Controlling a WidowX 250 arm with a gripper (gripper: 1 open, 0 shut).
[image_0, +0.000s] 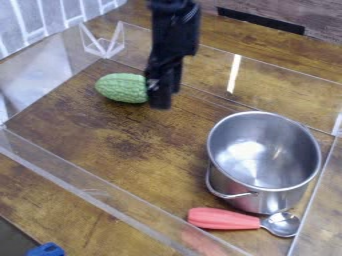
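Observation:
The black gripper (163, 85), blurred, hangs in the upper middle of the view, just right of a green bumpy gourd (122, 87) lying on the wooden floor of a clear-walled enclosure. It is open, with no object visible between its fingers. A steel pot (267, 150) stands at the right, and a scoop with a red handle (225, 218) lies below it at the front.
Clear walls border the work area (107, 140) on all sides. The middle and front left of the wooden floor are bare. A small blue object (44, 249) sits outside at the bottom left.

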